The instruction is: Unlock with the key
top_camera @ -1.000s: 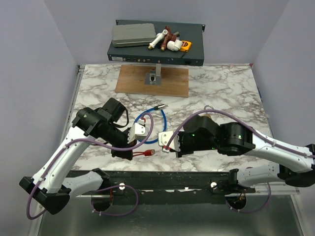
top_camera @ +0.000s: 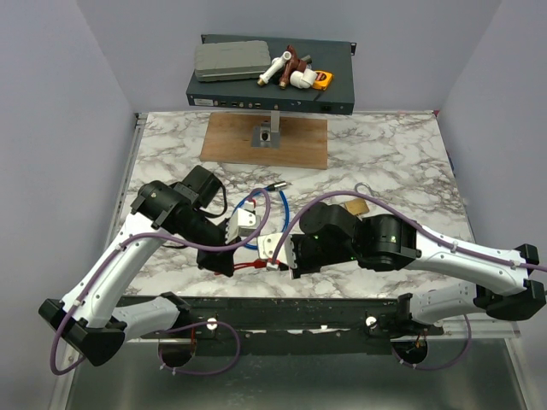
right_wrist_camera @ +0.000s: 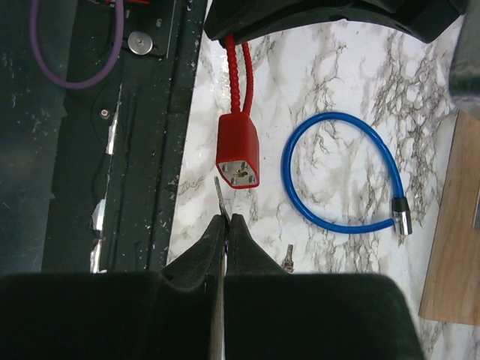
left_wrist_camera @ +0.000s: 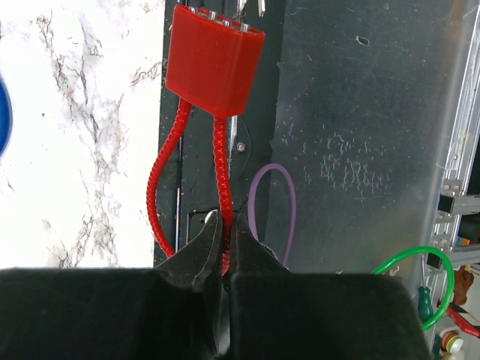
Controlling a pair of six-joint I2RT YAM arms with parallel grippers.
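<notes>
A red cable lock (left_wrist_camera: 214, 64) hangs from its looped red cable (left_wrist_camera: 224, 169), and my left gripper is shut on that cable. In the right wrist view the keyhole face of the lock (right_wrist_camera: 238, 171) points toward my right gripper, which is shut on a thin metal key (right_wrist_camera: 220, 196). Seen nearly edge-on, the key's tip is just short of the lock face in that view; whether they touch I cannot tell. From above, the two grippers face each other over the red cable (top_camera: 248, 265), the right one hiding the lock body.
A blue cable lock (right_wrist_camera: 341, 231) lies curled on the marble table, with a small metal piece (right_wrist_camera: 288, 260) near it. Farther right is a brass padlock (top_camera: 355, 206). A wooden board (top_camera: 222, 141) with a hasp stands at the back. The dark front edge (top_camera: 256, 312) runs close below.
My right gripper has moved left, up to the red lock, which it now covers from above. The left arm has shifted slightly to the right.
</notes>
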